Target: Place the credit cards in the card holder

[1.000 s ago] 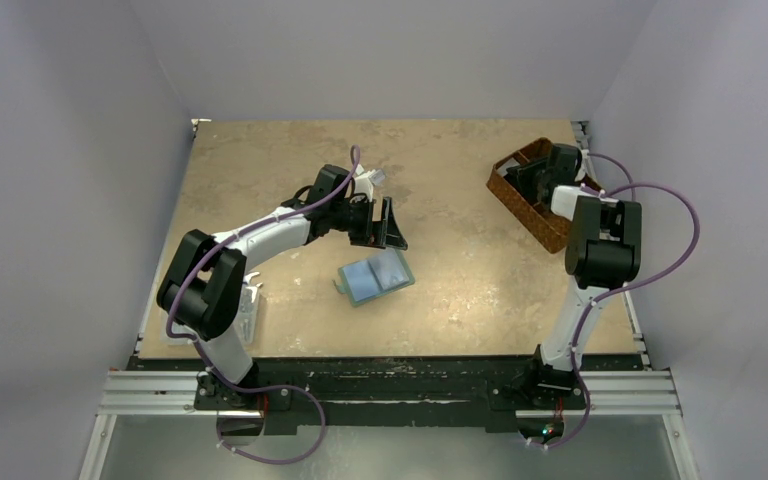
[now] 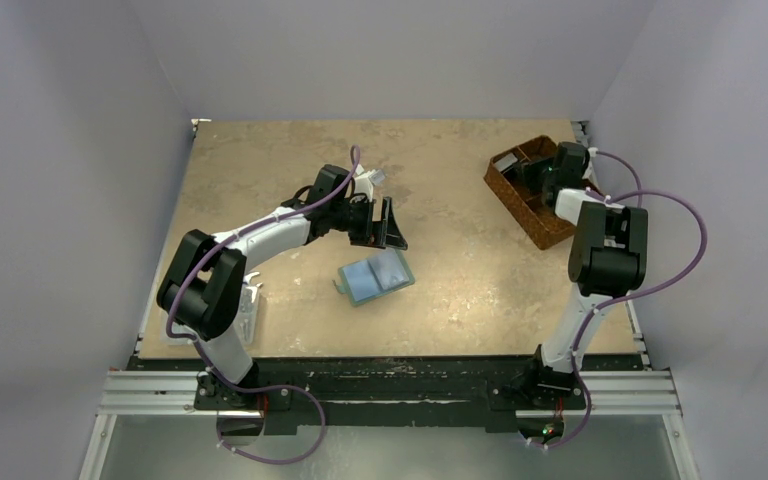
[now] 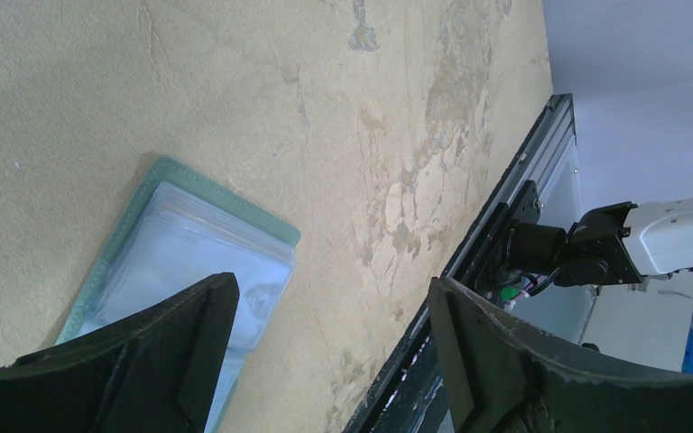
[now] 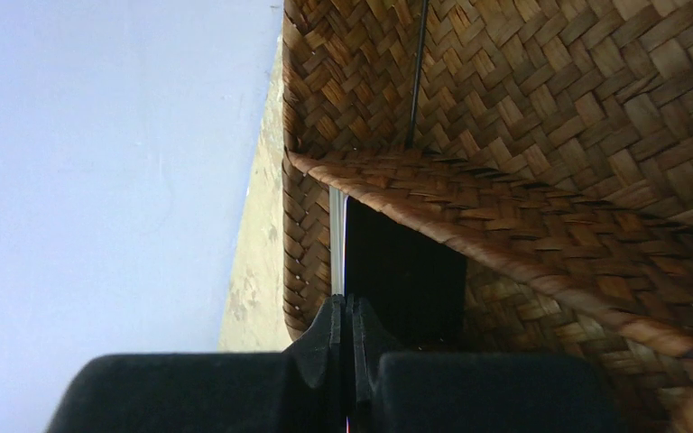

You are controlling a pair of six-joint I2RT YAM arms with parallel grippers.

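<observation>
The open card holder (image 2: 376, 277), green-edged with clear pockets, lies flat at the table's middle front. Its pockets (image 3: 203, 248) show in the left wrist view. Above its far side, my left gripper is open and empty. At the far right, my right gripper (image 2: 532, 174) reaches into a woven brown basket (image 2: 518, 204). A dark card (image 4: 406, 266) and pale card edges (image 4: 337, 239) stand inside against the basket's wall, partly behind a divider. The right fingertips are together at the dark card's edge; whether a thin card is between them I cannot tell.
A woven divider (image 4: 505, 257) crosses the basket close to the right gripper. The side wall (image 2: 700, 180) stands beyond the basket. A clear container (image 2: 247, 315) lies near the left arm's base. Between the card holder and basket, the table (image 2: 450, 210) is bare.
The right arm has moved slightly to the right. The basket has shifted a little and turned slightly with it. My left arm and the card holder have not moved.
</observation>
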